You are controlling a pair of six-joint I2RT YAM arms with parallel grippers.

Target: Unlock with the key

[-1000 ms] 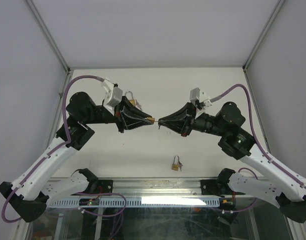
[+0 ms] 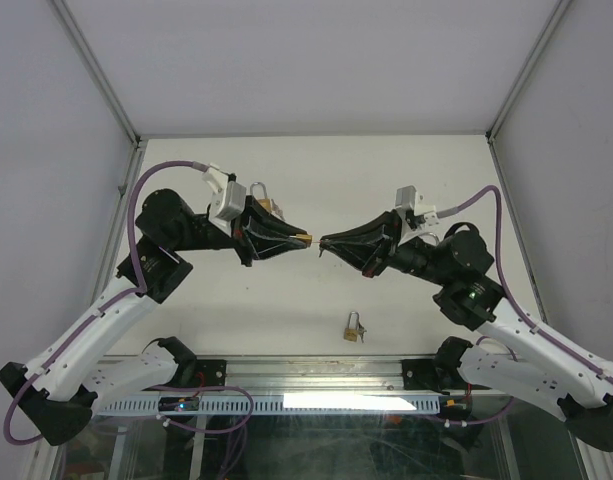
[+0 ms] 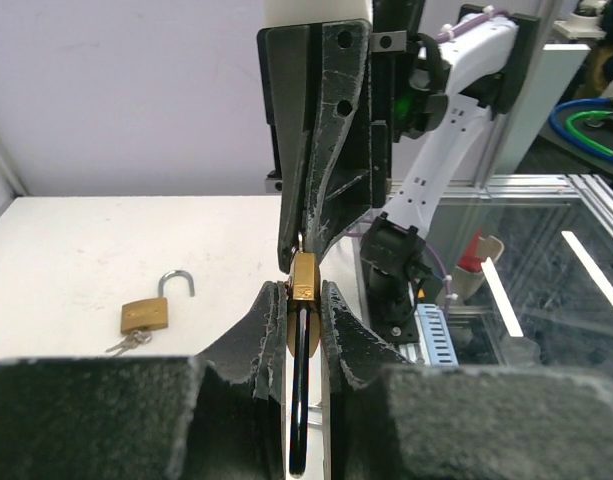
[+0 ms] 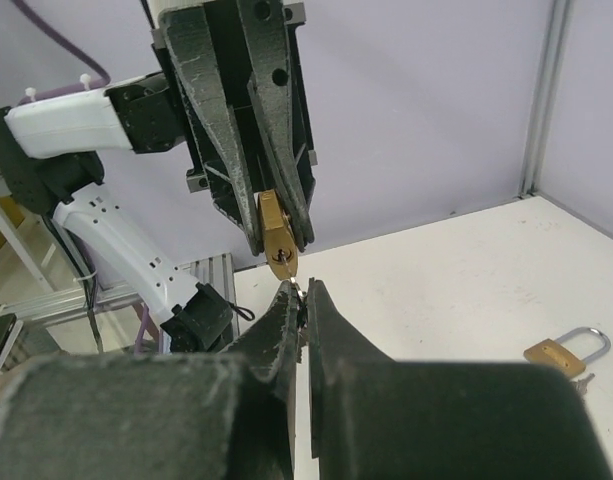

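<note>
Above the middle of the table, the two grippers face each other. My left gripper (image 2: pixel 304 240) is shut on a brass padlock (image 4: pixel 279 235), whose keyhole face points at my right gripper (image 2: pixel 323 243). The right gripper is shut, with a small key (image 4: pixel 298 290) at its fingertips, its tip at or very near the keyhole; whether it is inside I cannot tell. In the left wrist view the padlock (image 3: pixel 304 275) hides most of the key.
A second padlock with keys lies at the back left of the white table; another (image 2: pixel 351 330) lies near the front edge. The back middle is clear.
Both grippers have shifted slightly over the last second, the left one a little to the right and towards the front in the top view. They still face each other closely.
</note>
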